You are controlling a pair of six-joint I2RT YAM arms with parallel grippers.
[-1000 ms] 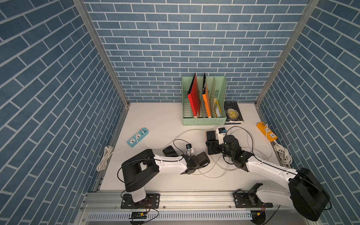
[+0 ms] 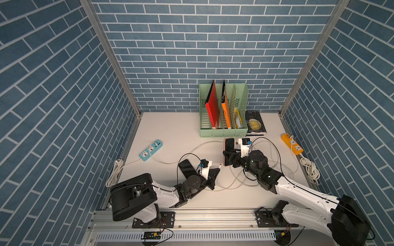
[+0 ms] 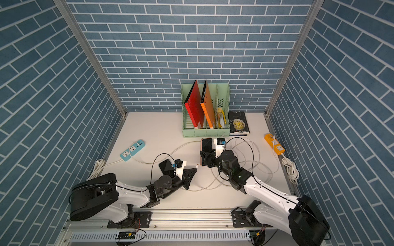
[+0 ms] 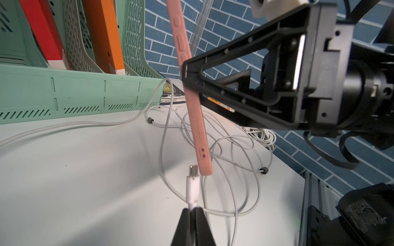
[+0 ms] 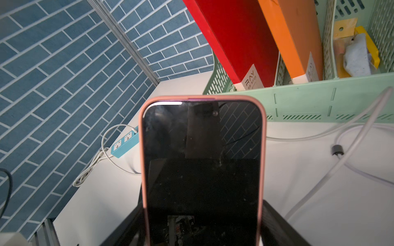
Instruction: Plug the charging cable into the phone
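A pink-cased phone [image 5: 203, 164] stands upright in my right gripper, which grips it by its side edges, screen facing the right wrist camera. In the left wrist view the phone appears edge-on, its lower end tilted slightly right. Below that end my left gripper is shut on the white cable plug [image 4: 192, 188]. The plug's metal tip [image 4: 193, 170] points up, just left of the phone's lower corner in that view, with no visible insertion. The port itself is hidden from me.
A second dark phone [image 2: 187, 168] lies by the left arm. The green rack [image 2: 223, 132] with folders stands behind. Loose white cable [image 4: 229, 180] loops across the right side. Power strips, blue [image 2: 150, 150] and orange [image 2: 291, 143], sit at either side.
My left arm drew back left. The right gripper and phone shifted slightly left and rearward.
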